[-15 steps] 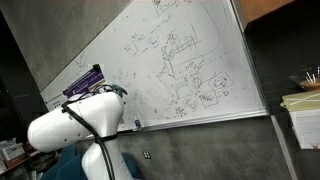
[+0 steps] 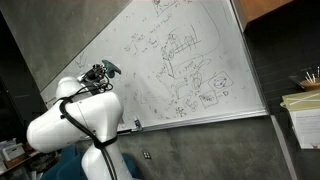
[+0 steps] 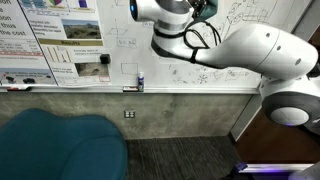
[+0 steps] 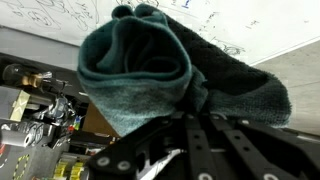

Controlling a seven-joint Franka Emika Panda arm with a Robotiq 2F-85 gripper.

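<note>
A dark teal cloth [image 4: 235,85] is bunched up in front of the wrist camera, folded over on itself. My gripper is shut on it, and the cloth hides most of the fingertips. In exterior view 1 the gripper [image 2: 99,74] is raised at the left part of the whiteboard [image 2: 235,50], with the cloth [image 2: 112,69] at its tip. Only part of the cloth [image 3: 208,10] shows at the top of exterior view 2. Black marker drawings cover much of the board. Whether the cloth touches the board I cannot tell.
A marker tray [image 3: 190,90] runs along the board's lower edge, with a small bottle [image 3: 141,81] standing on it. Posters [image 3: 72,45] hang at the left. A teal chair [image 3: 65,145] stands below. At the right, papers [image 2: 305,122] lie near a holder of pens [image 2: 309,80].
My gripper has risen along the left side of the board, shifting slightly left and carrying the cloth. It now covers more of the purple poster behind it.
</note>
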